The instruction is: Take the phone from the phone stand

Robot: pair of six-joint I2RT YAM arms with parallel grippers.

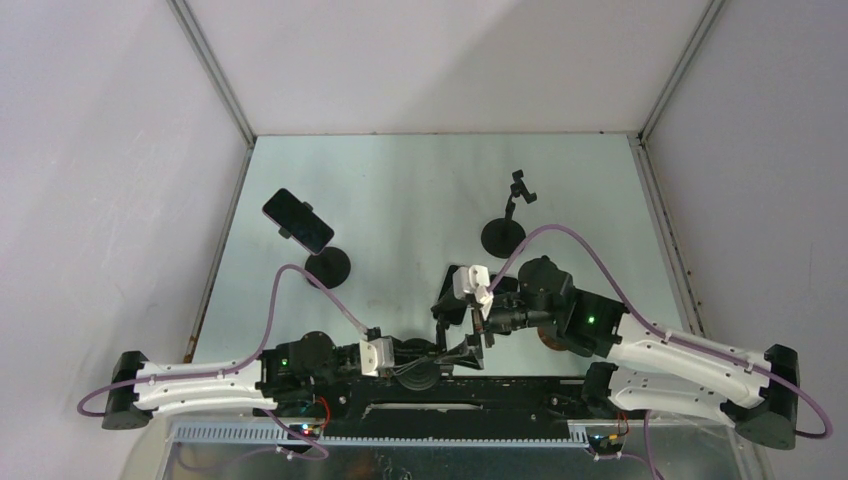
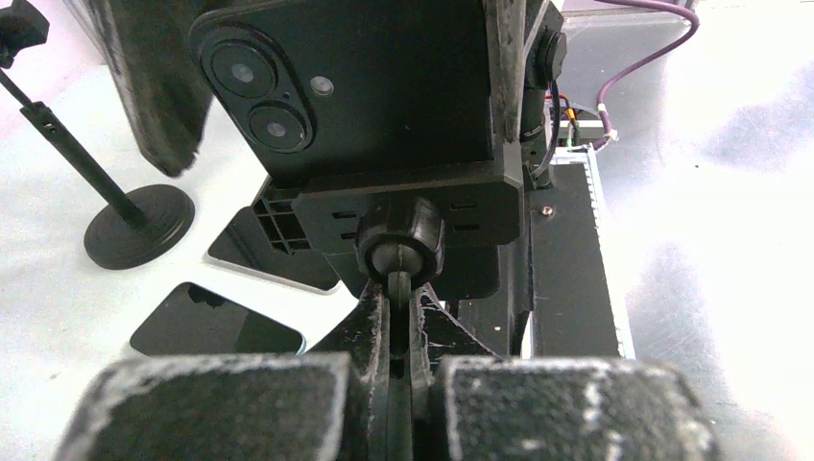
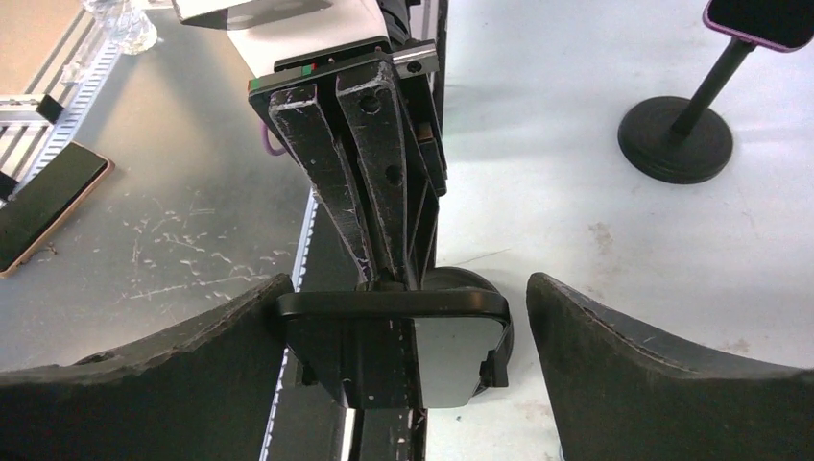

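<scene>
A black phone (image 2: 413,86) with two camera lenses sits in the clamp (image 2: 470,216) of a black stand. My left gripper is shut on the stand's stem, just below the ball joint (image 2: 401,245). In the right wrist view, what appears to be the phone's upper edge (image 3: 394,304) lies between the fingers of my right gripper, which is part open. Its left finger is very near or touching the phone's side; a narrow gap shows at the right finger (image 3: 557,317). The stand's round base (image 1: 418,377) is at the table's front edge.
Two loose phones (image 2: 216,322) lie on the table close behind the stand. Another phone (image 1: 298,220) is mounted on a stand at the left. An empty stand (image 1: 503,237) stands at the back right. The table's far back is clear.
</scene>
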